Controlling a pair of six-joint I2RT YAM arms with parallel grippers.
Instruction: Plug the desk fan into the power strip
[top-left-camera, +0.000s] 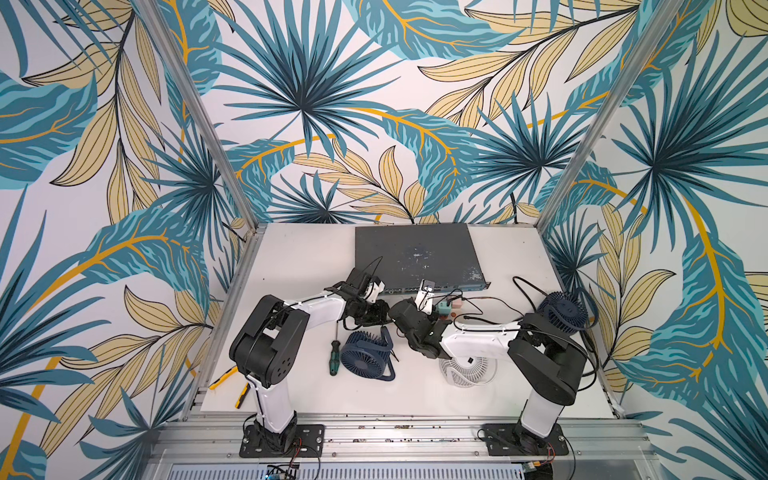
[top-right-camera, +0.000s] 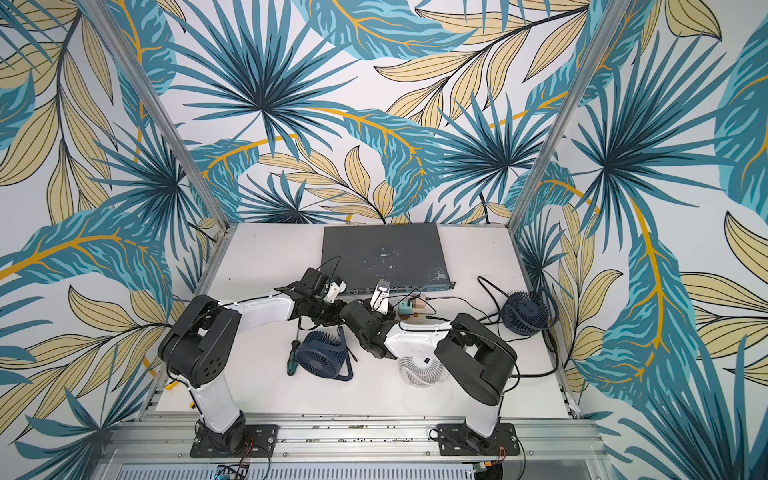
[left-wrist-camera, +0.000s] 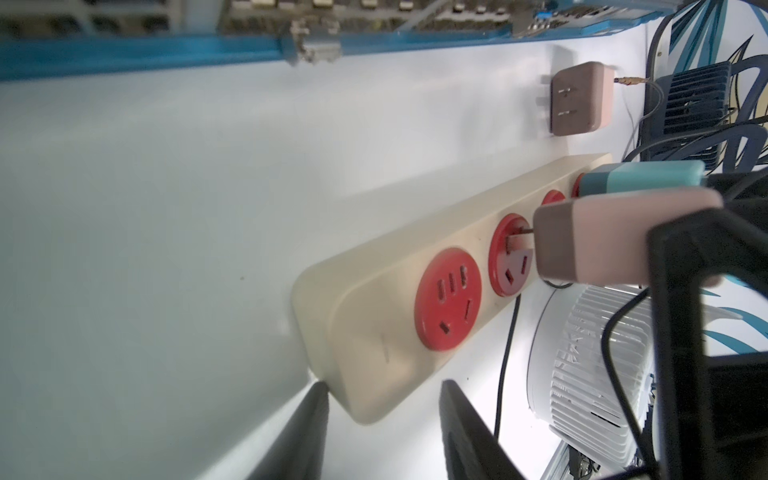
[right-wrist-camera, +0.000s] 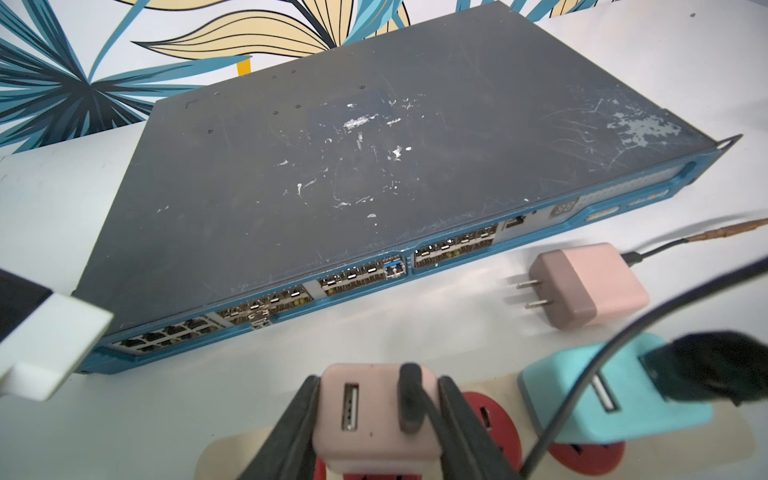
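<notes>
The cream power strip (left-wrist-camera: 376, 320) has red socket faces and a cyan adapter (right-wrist-camera: 608, 392) at one end. My right gripper is shut on a pink adapter with a dark cable; in the left wrist view its prongs meet a middle socket (left-wrist-camera: 507, 268), though whether fully seated is unclear. My left gripper is at the strip's near end; the fingertips appear to touch or grip its lower edge, partly out of focus. A white fan (top-right-camera: 420, 369) lies in front.
A grey switch (right-wrist-camera: 384, 152) lies behind the strip. A second pink adapter (right-wrist-camera: 588, 284) lies loose beside it. Navy fans (top-left-camera: 364, 356) stand at centre-left and right, with a screwdriver (top-left-camera: 334, 360) at left.
</notes>
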